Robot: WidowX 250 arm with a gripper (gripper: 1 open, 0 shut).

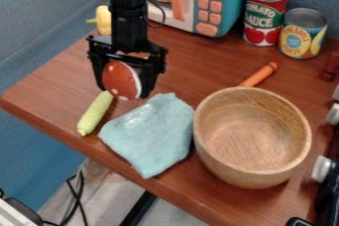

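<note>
The black arm comes down from the top, its gripper (126,71) low over the left part of the table with a red-and-white round object (119,79) between its fingers; whether they press on it is hard to tell. A pale yellow-green corn-like piece (95,112) lies just below it, beside a folded light blue cloth (149,133). A wooden bowl (252,166) sits to the right of the cloth.
An orange carrot-like stick (257,76) lies behind the bowl. A toy microwave (209,2), two cans (265,12) (302,34) and a yellow object (101,18) stand at the back. Dark items line the right edge. The table between the cloth and the microwave is clear.
</note>
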